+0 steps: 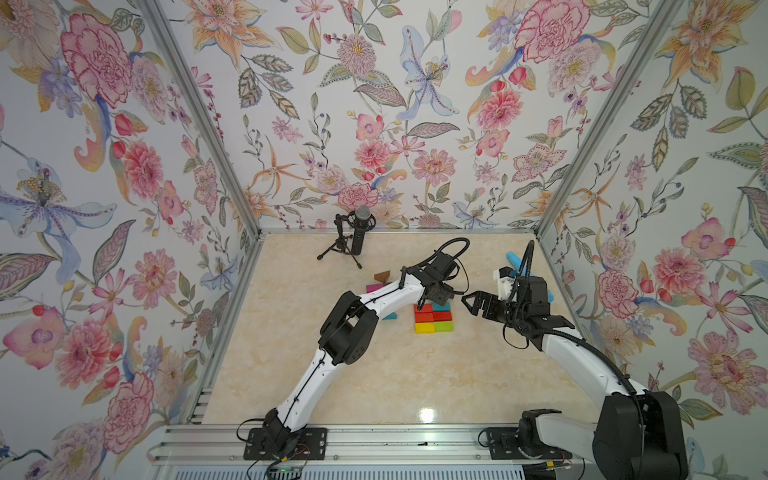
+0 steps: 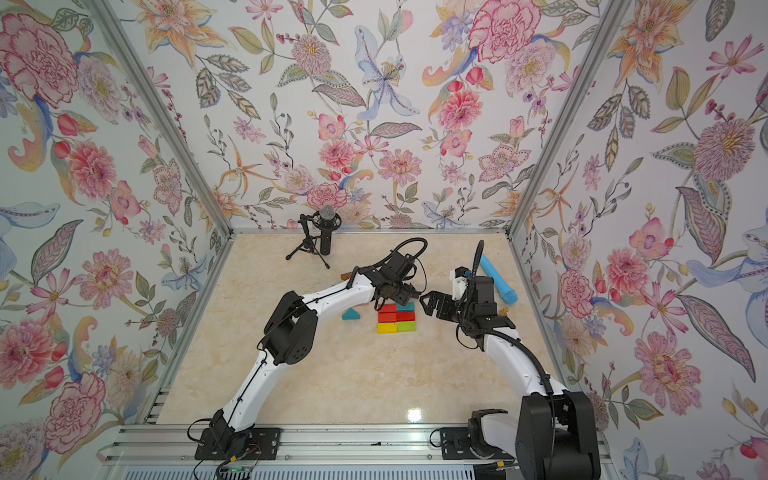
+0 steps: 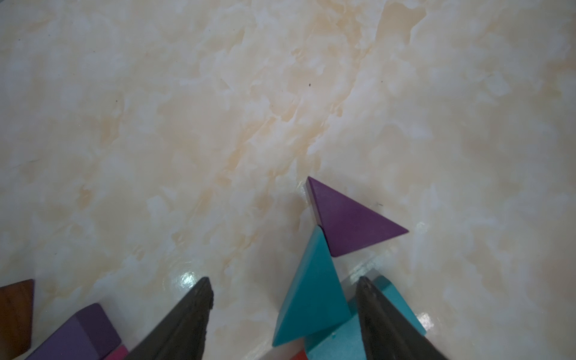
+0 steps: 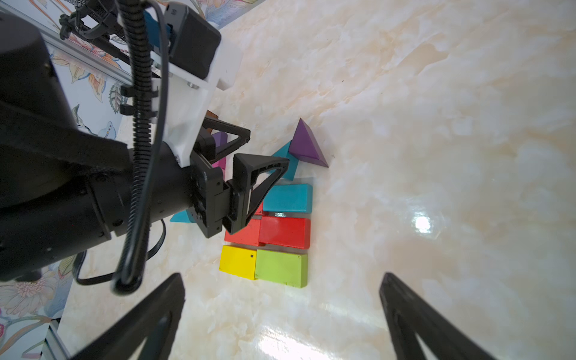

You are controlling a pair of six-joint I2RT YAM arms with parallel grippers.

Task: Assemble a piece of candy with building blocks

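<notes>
Red, yellow, green and cyan blocks form a grouped stack of rows on the table. Behind them a cyan triangle touches a purple triangle. My left gripper hovers over this group, open, with the cyan triangle visible below between its fingers; no grip shows. My right gripper stands open to the right of the blocks, nothing between its fingers.
A brown block and purple block lie left of the triangles. A black microphone-like stand is at the back left, a blue roll at the right. The front table is clear.
</notes>
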